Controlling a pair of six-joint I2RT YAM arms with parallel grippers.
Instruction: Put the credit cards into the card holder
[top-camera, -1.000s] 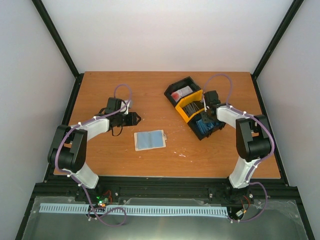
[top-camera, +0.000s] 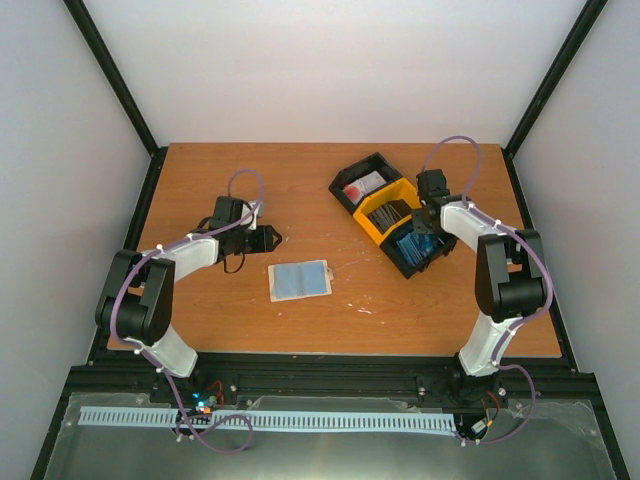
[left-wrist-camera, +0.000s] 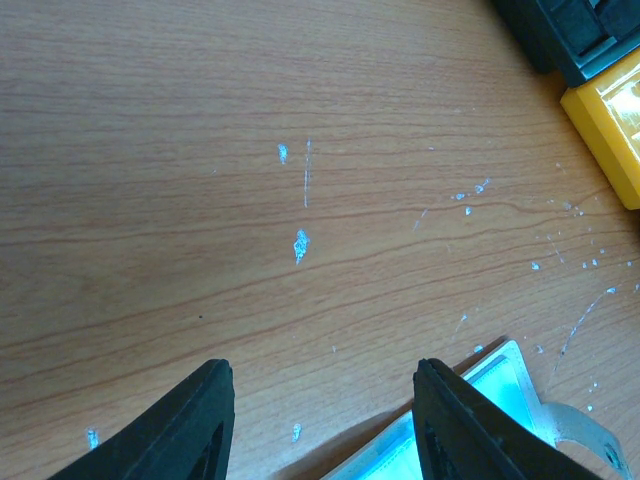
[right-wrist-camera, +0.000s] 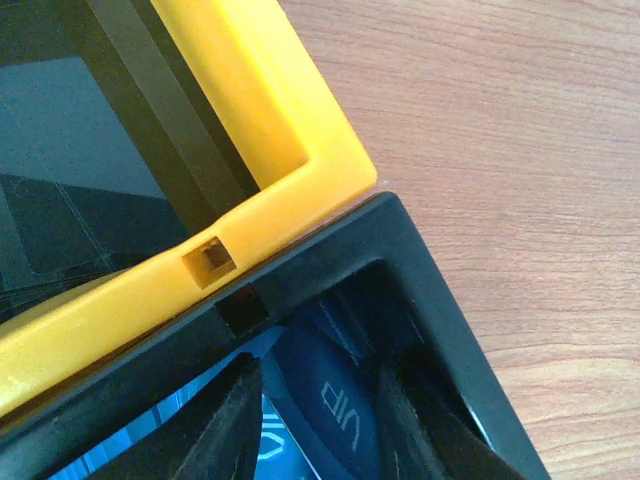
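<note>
The card holder (top-camera: 300, 280), a flat clear bluish sleeve, lies on the table left of the bins; its edge (left-wrist-camera: 480, 390) also shows at the bottom of the left wrist view. Blue cards (right-wrist-camera: 285, 450) stand in the near black bin (right-wrist-camera: 400, 240). Over that bin is my right gripper, its fingers apart and reaching down in front of a dark blue card (right-wrist-camera: 335, 400); contact with it cannot be made out. My left gripper is open above bare table, with nothing between its fingertips, up and left of the holder.
A yellow bin (top-camera: 366, 222) with dark cards (top-camera: 389, 214) adjoins the near black bin. Behind it, a far black bin (top-camera: 378, 160) holds white and red cards (top-camera: 363, 186). The table between holder and left arm is free.
My right gripper has shifted slightly right and back over the near black bin. The left arm and the card holder have stayed put.
</note>
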